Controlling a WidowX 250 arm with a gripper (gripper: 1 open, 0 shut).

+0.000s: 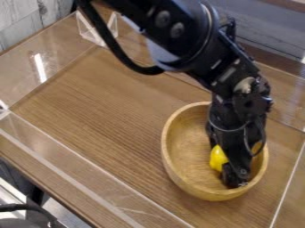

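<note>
A wooden bowl (pixel 185 165) sits on the wooden table at the lower right. Inside it lies a small yellow object (pixel 219 158). The black robot gripper (pixel 226 165) reaches down into the bowl, its lower parts around the yellow object and partly covering it. Whether the fingers are closed on it cannot be made out.
The left and middle of the wooden table (pixel 95 134) are clear. A clear plastic item (pixel 93 27) stands at the back left. A pale wall edge runs along the back, and black cables lie at the lower left corner.
</note>
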